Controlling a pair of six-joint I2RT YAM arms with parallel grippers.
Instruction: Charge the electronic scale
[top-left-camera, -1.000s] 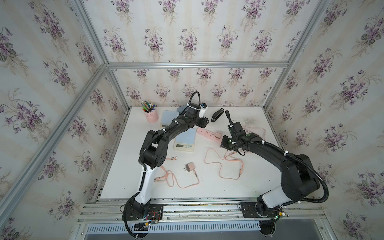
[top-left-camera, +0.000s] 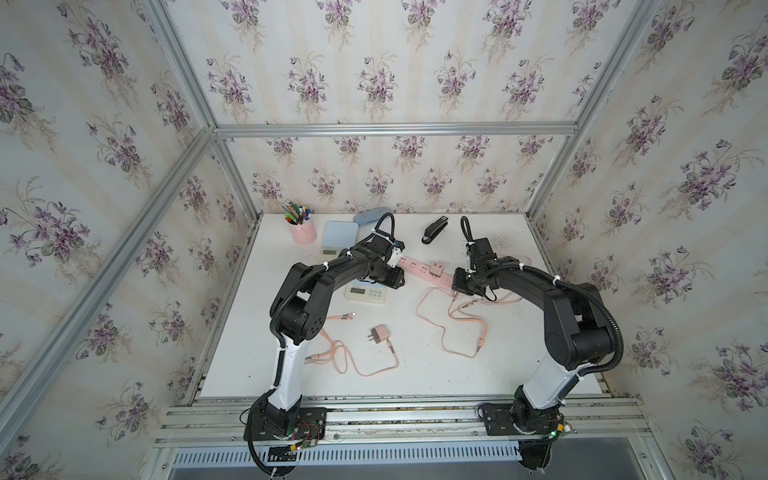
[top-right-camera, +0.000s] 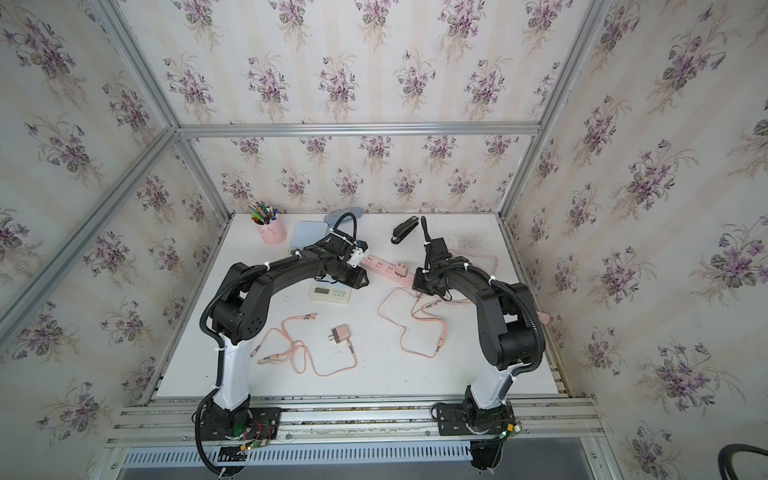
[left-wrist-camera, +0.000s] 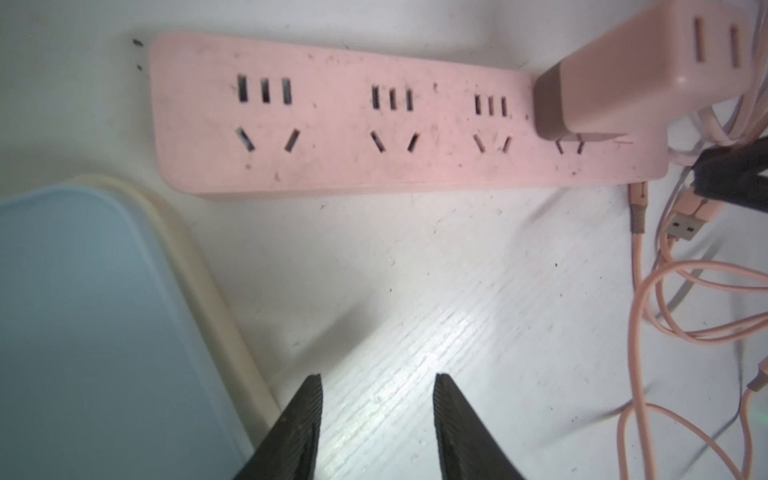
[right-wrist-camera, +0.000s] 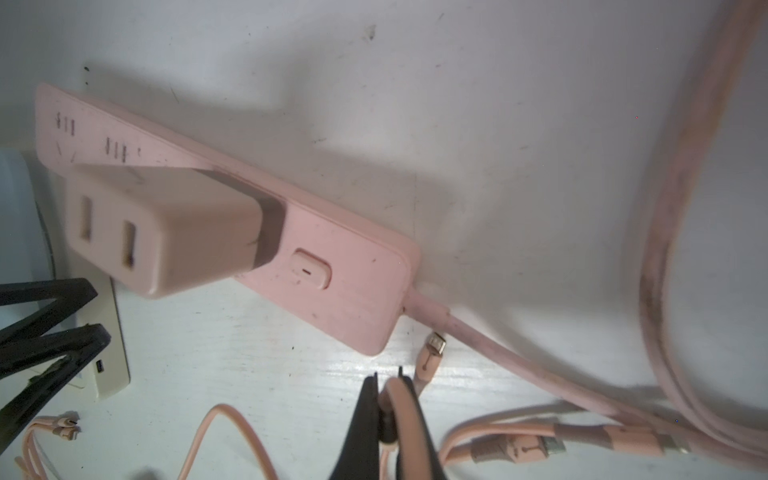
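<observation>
The electronic scale, with a pale blue platform and cream front panel, lies left of the pink power strip. A pink charger block is plugged into the strip near its switch end. My left gripper is open above the table beside the scale, nothing between its fingers. At the strip's cord end, my right gripper is shut with part of a pink cable between its fingers. A USB plug shows just below a right fingertip. A small connector lies by the strip's end.
Another blue scale, a pen holder and a black stapler stand at the back. A second charger with cable lies in front. Loose pink cables spread at right.
My left gripper has come forward and lower, by the scale's right side. The right gripper has shifted slightly right, its arm folding inward, and the nearby cable loop has moved a little right.
</observation>
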